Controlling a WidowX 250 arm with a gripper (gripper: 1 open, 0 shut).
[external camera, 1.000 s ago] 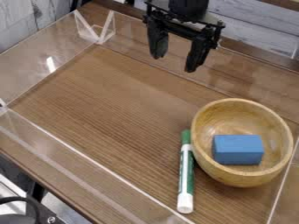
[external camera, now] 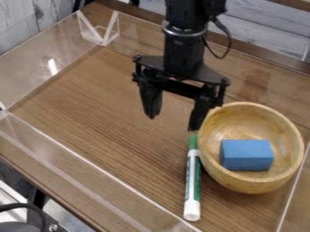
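Note:
The black gripper (external camera: 175, 107) hangs over the middle of the wooden tray, open, its two fingers spread wide with nothing seen between them. Its right finger is just above the upper end of a white and green marker (external camera: 193, 181), which lies lengthwise at the lower right. Right of the marker sits a round light wooden bowl (external camera: 260, 120) holding a blue block (external camera: 246, 154).
Clear plastic walls (external camera: 36, 72) edge the tray, with a white bracket (external camera: 100, 32) at the back left corner. The left and middle of the tray floor are bare. A black cable shows outside at the lower left.
The gripper has come forward and down from the back of the tray toward the marker and bowl. The marker, bowl and block have not moved.

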